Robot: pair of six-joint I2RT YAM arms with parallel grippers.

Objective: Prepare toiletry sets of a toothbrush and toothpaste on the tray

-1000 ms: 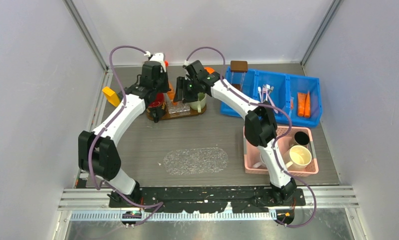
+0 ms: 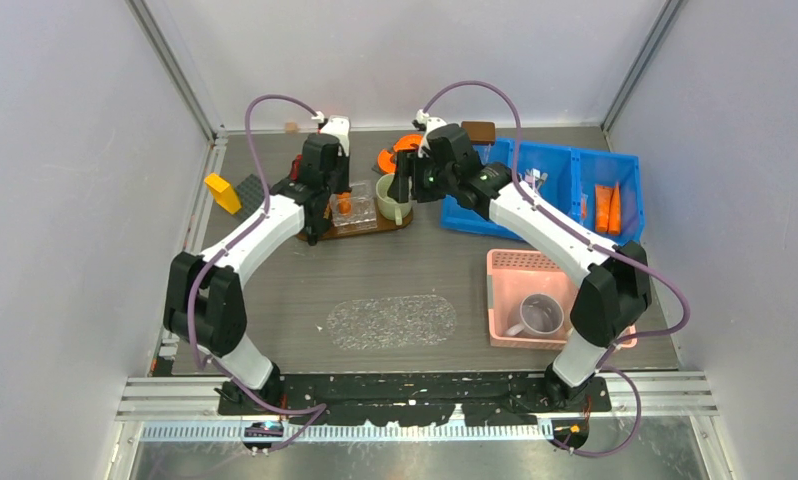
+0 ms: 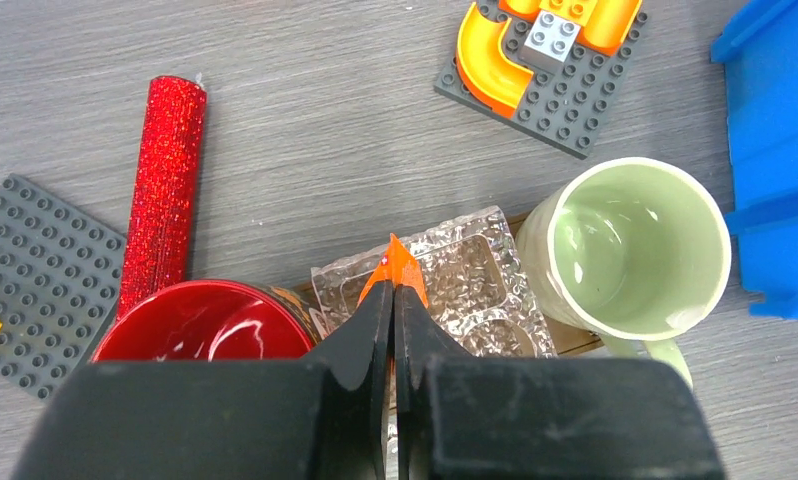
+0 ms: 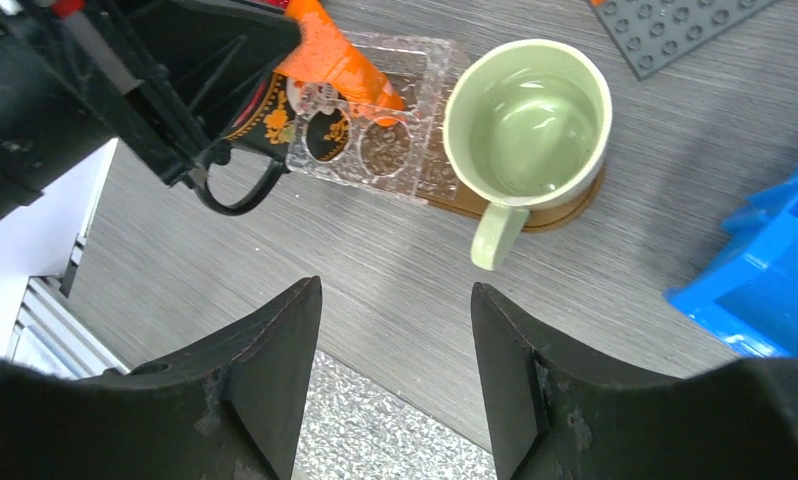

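A wooden tray (image 4: 463, 198) carries a clear holder (image 4: 415, 150), a red cup (image 3: 205, 330) and a pale green cup (image 4: 525, 120). An orange tube (image 4: 345, 75) rests in the holder under my left gripper, which is shut; whether it touches the tube is unclear. My right gripper is open over the table at the green cup's side, nothing between its fingers. Toothbrush-like items (image 2: 533, 182) and orange tubes (image 2: 610, 208) lie in the blue bin (image 2: 625, 175) at the right.
A pink basket (image 2: 505, 335) with a grey mug stands front right. Grey brick plates (image 3: 45, 270) and a red glitter roll (image 3: 162, 180) lie behind the tray. The table's middle front is clear around a speckled patch.
My right gripper has moved right and up, away from the holder. The left arm has shifted slightly right.
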